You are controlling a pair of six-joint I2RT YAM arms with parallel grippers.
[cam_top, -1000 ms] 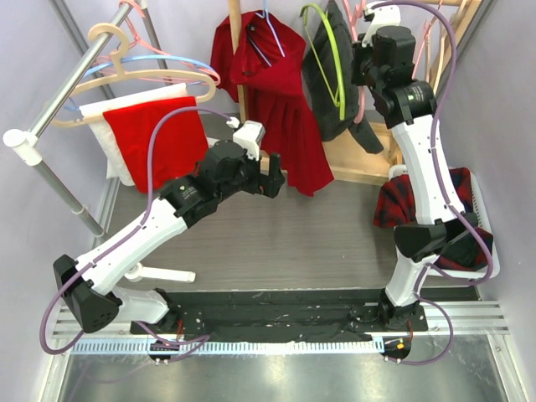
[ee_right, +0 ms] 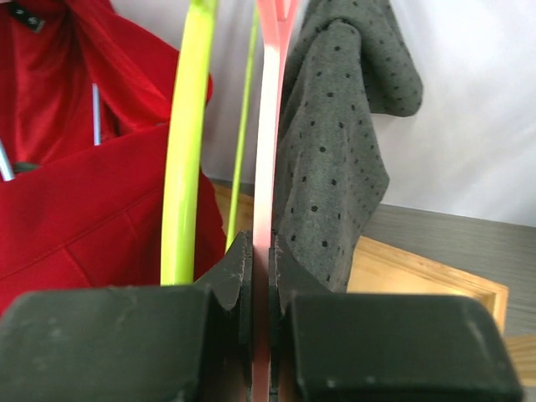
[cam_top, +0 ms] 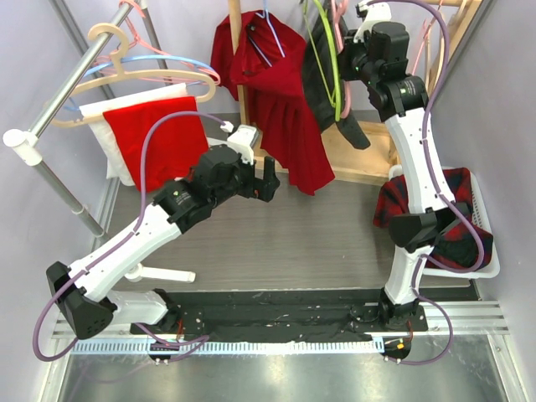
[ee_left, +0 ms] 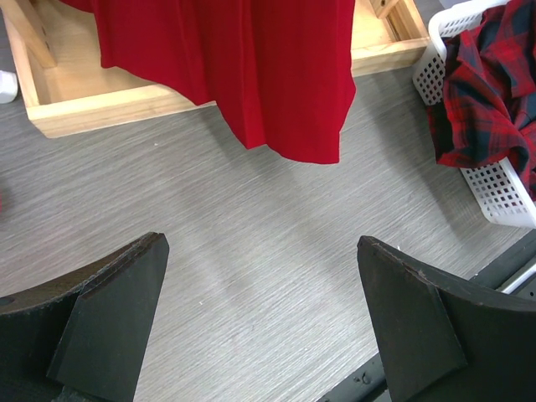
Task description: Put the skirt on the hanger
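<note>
My right gripper is shut on a pink hanger (ee_right: 266, 142) at the back rack in the right wrist view, beside a green hanger (ee_right: 186, 151) and a dark grey dotted garment (ee_right: 322, 151). A red garment (cam_top: 285, 134) hangs left of these in the top view. My left gripper stands open over the floor at mid-scene, nothing between its fingers. Plaid red-and-black cloth (ee_left: 477, 92), possibly the skirt, lies in a white basket (ee_left: 494, 188) at the right.
A metal rail (cam_top: 67, 88) at left carries hangers and red and white cloths (cam_top: 155, 138). The wooden frame's base (ee_left: 126, 109) sits at the back. The middle floor is clear.
My right gripper has moved left with the pink hanger, toward the green ones, which shifted slightly left. The left arm moved slightly left and toward the front.
</note>
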